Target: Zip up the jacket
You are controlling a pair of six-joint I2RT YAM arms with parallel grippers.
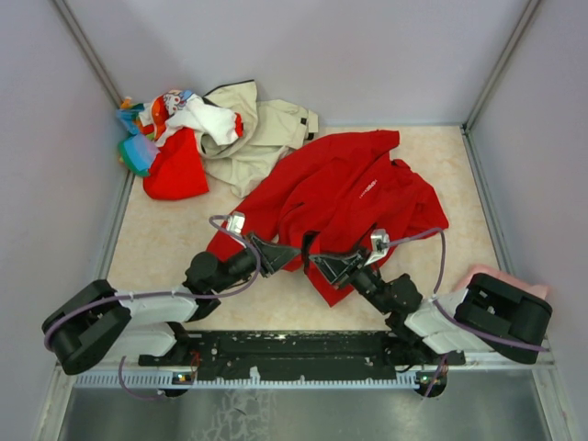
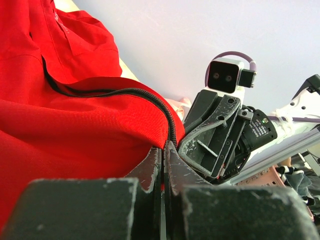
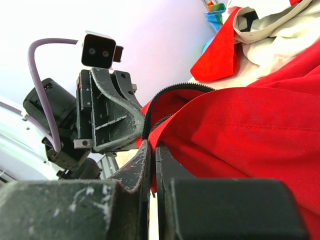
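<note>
A red jacket [image 1: 358,202] lies spread over the middle of the table, its black zipper [image 2: 135,92] curving along a fold. My left gripper is shut on the zipper's end and red fabric edge, in its wrist view. My right gripper is likewise shut at the zipper and fabric edge, the teeth rising in a loop from its fingertips. In the top view the two grippers face each other closely over the jacket's front. Whether a slider sits between the fingertips I cannot tell.
A pile of beige, white and red clothing [image 1: 262,138] lies at the back left. A pink item [image 1: 514,278] is at the right, behind the right arm. Bare table shows on both sides, and walls enclose the space.
</note>
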